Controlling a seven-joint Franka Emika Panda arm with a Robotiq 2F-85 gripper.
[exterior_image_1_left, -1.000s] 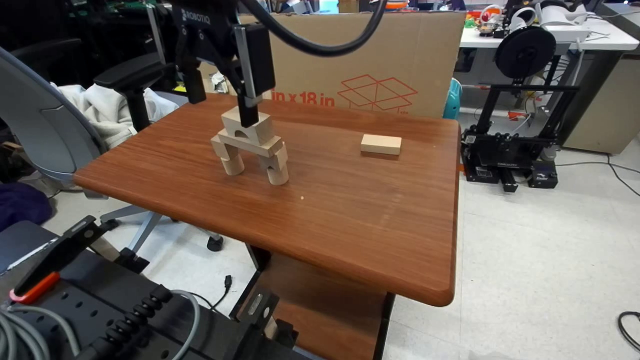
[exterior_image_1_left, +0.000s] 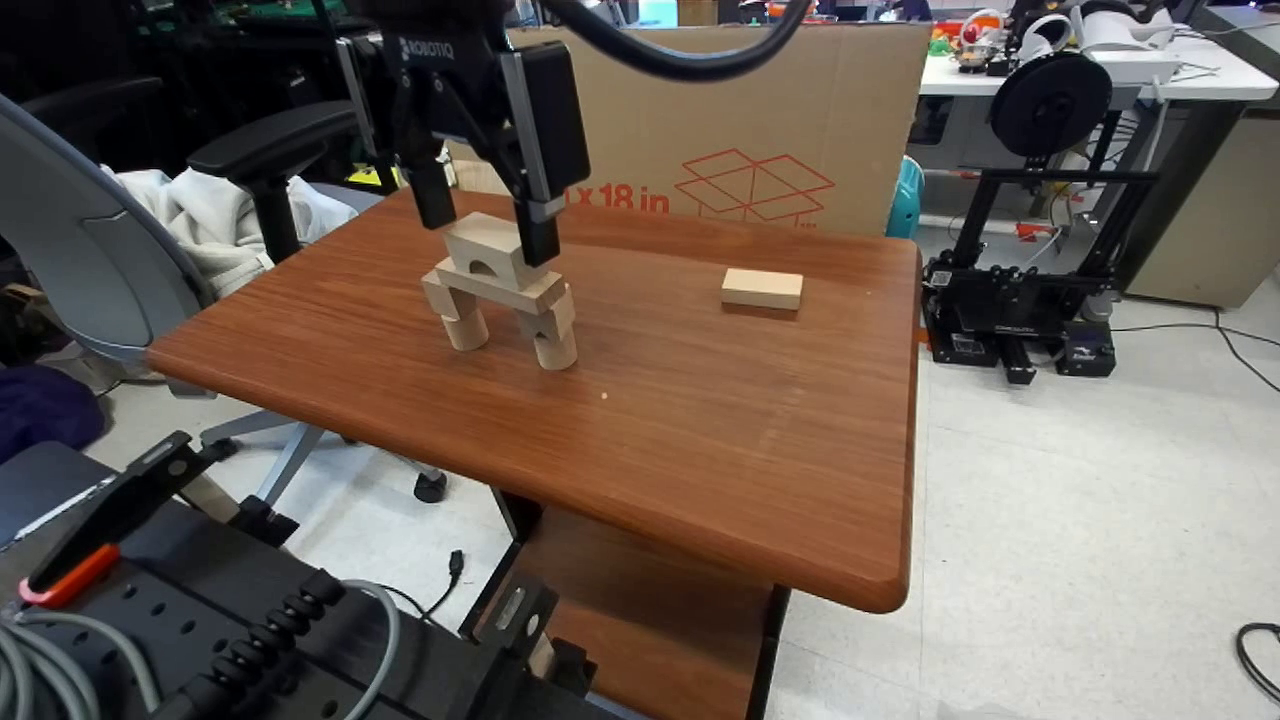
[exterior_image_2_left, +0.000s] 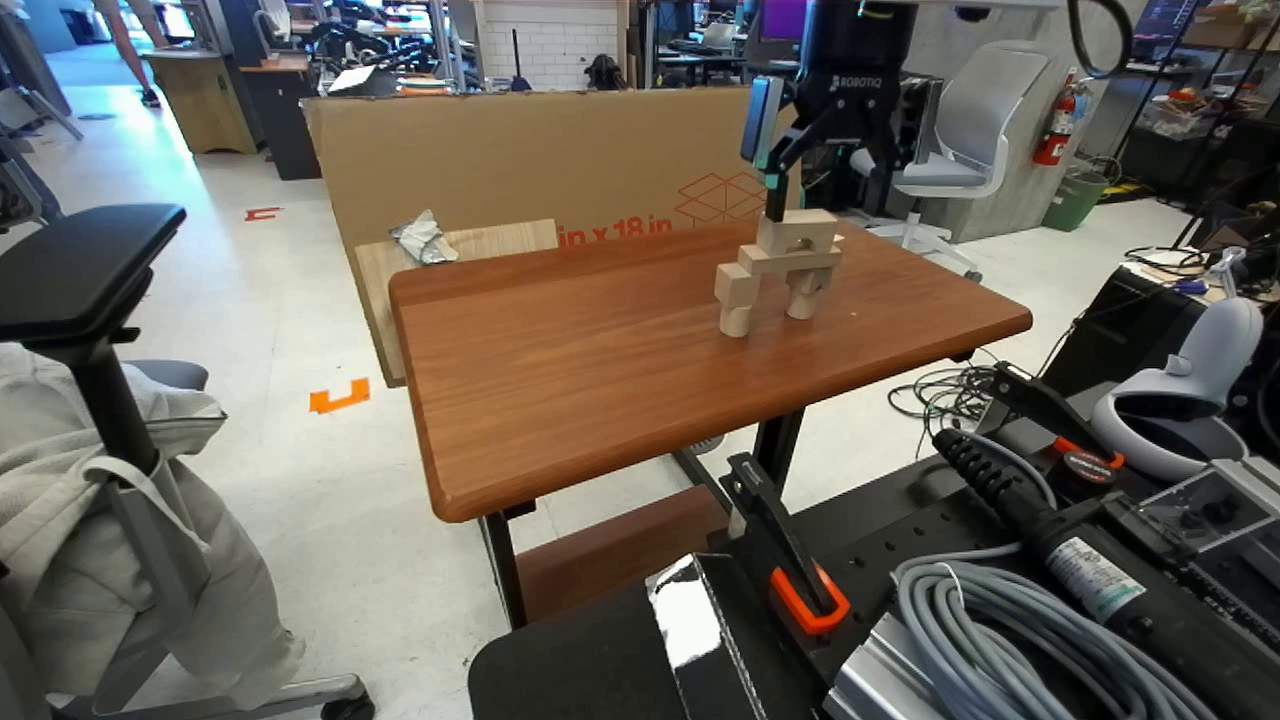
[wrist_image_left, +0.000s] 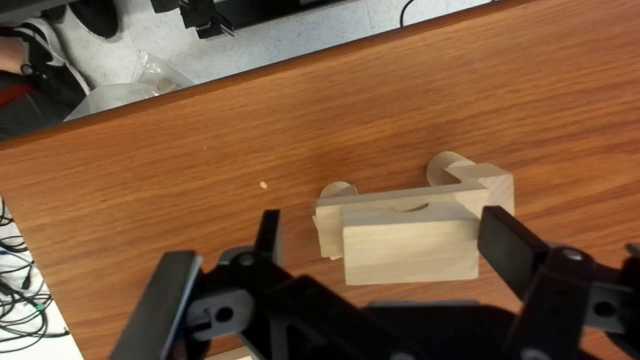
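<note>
A small wooden structure stands on the table: two short cylinder legs (exterior_image_1_left: 555, 350) carry blocks, a flat plank (exterior_image_1_left: 501, 288) bridges them, and an arch block (exterior_image_1_left: 482, 246) sits on top. My gripper (exterior_image_1_left: 488, 226) is open, its fingers pointing down around the arch block's ends. In the wrist view the arch block (wrist_image_left: 411, 252) lies between the spread fingertips, close to the right one and with a wide gap on the left. Whether the right finger touches it, I cannot tell. Another view shows the same arch block (exterior_image_2_left: 797, 230) resting level on the plank.
A loose rectangular block (exterior_image_1_left: 762, 288) lies by itself toward the right of the table (exterior_image_1_left: 720, 420). Much of the tabletop around the structure is clear. A large cardboard box (exterior_image_1_left: 744, 132) stands behind the table's far edge.
In exterior view 1 my gripper has shifted right and slightly down, so its fingers now straddle the top block. The structure and the loose block have stayed put.
</note>
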